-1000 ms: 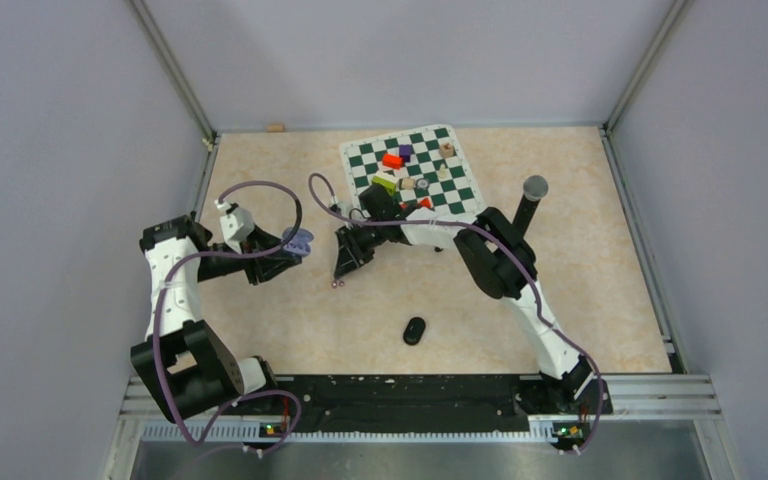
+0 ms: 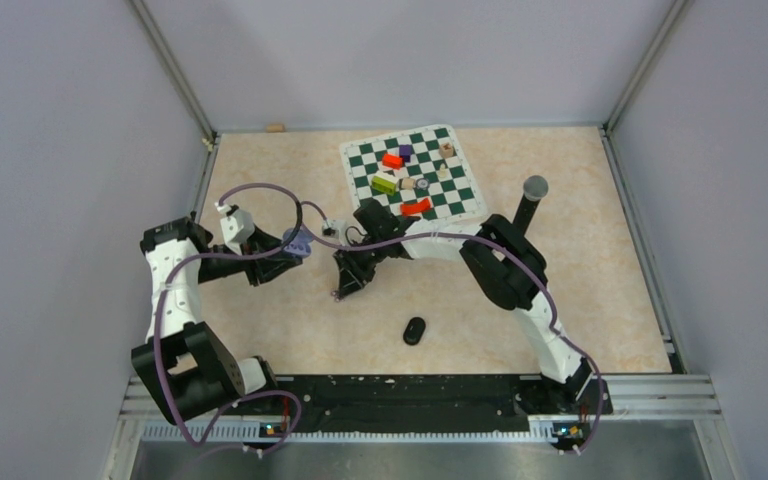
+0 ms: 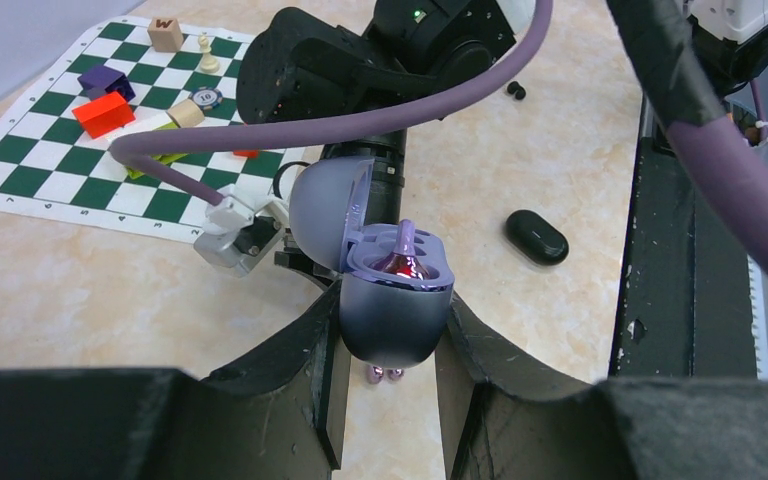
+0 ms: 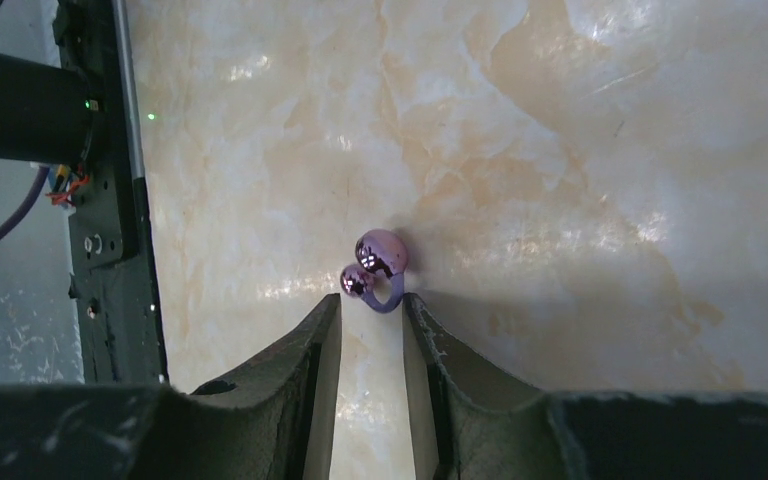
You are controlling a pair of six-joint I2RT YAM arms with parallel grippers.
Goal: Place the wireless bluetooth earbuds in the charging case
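In the left wrist view the purple charging case (image 3: 395, 320) stands with its lid (image 3: 330, 205) raised. My left gripper is shut on its body, one finger on each side. A shiny earbud with a purple band (image 3: 406, 240) sits inside the case; the rest of the case's inside is partly hidden. In the right wrist view a second earbud (image 4: 385, 252) is at the tips of my right gripper, shut on it. One shiny pinkish-purple ball is by the left fingertip and the purple band by the right one. This earbud is low over the table, perhaps touching it.
A green-and-white chessboard (image 2: 357, 158) with small blocks and pieces lies behind the right arm. A black oval object (image 2: 414, 331) rests nearer the front edge, and a dark post (image 2: 526, 210) stands at right. Purple cables loop over both arms. The table's front left is clear.
In the top view my right gripper has shifted slightly toward the front edge, and the earbud at its tips with it. My left gripper and the case have stayed put.
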